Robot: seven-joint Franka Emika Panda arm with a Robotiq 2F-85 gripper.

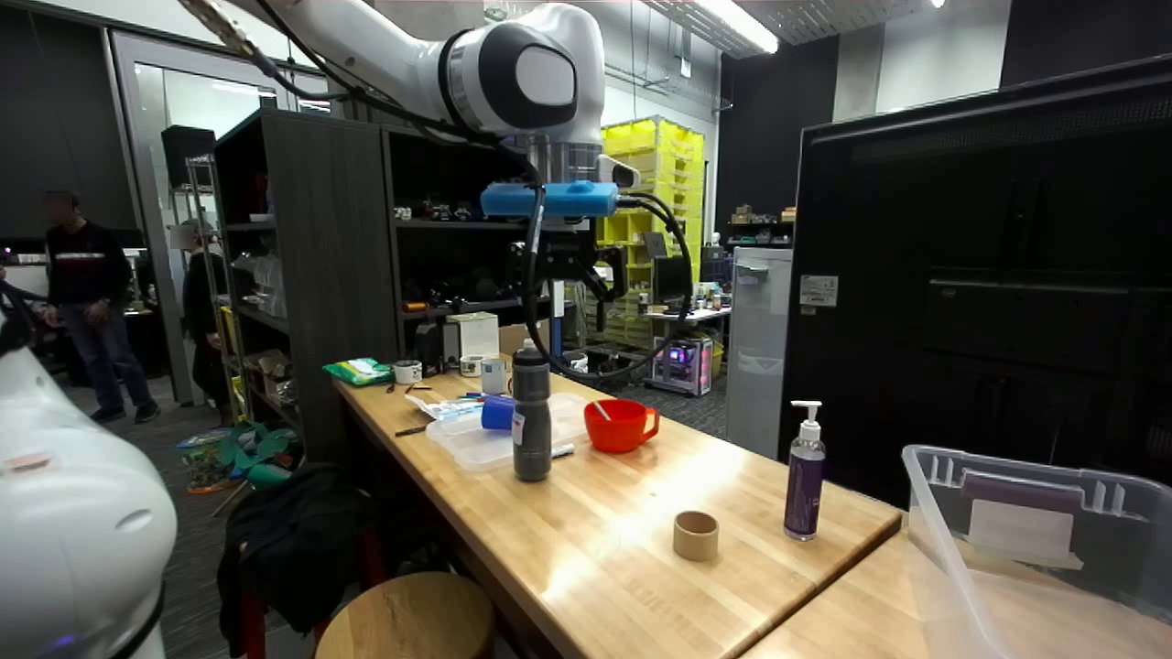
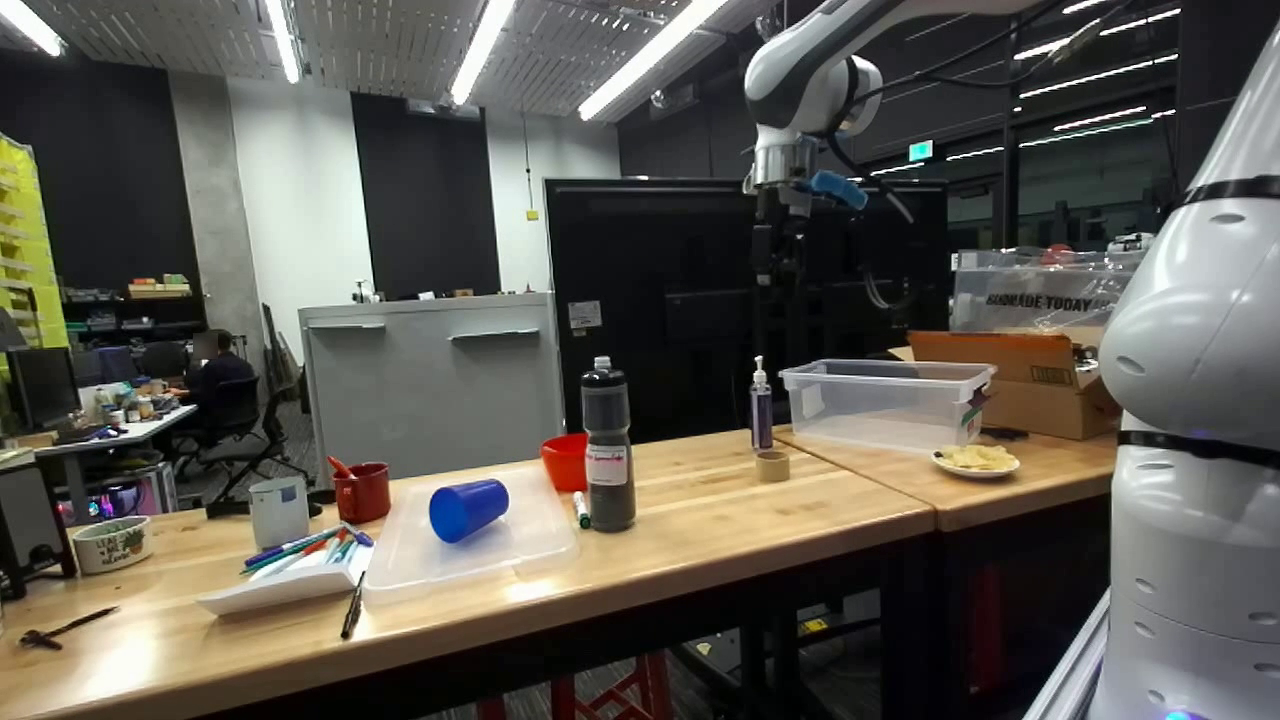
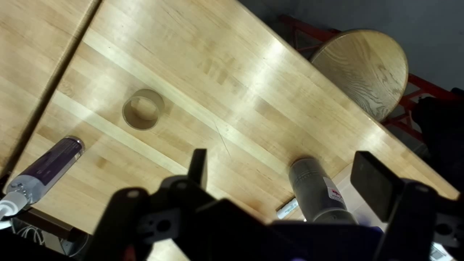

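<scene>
My gripper is open and empty, its dark fingers spread wide in the wrist view. It hangs high above the table [image 1: 615, 549], well clear of everything on it. A dark grey bottle [image 1: 533, 423] stands upright; the wrist view shows it partly behind my gripper. Apart from it lies a brown cardboard ring [image 1: 695, 536], near a purple pump bottle [image 1: 804, 478]. The red cup [image 1: 622, 426] has a light stick-like thing inside. On a clear plastic lid [image 2: 408, 570] a blue cup [image 2: 468, 510] rests on its side, and a marker [image 2: 582, 509] lies by the grey bottle.
A clear bin [image 2: 888, 402] and a plate of yellowish pieces [image 2: 975, 461] occupy the adjoining table. Mugs, pens and a white bowl [image 2: 114, 544] crowd the far end. Bare wood surrounds the cardboard ring. A stool [image 3: 363, 71] stands beside the table edge.
</scene>
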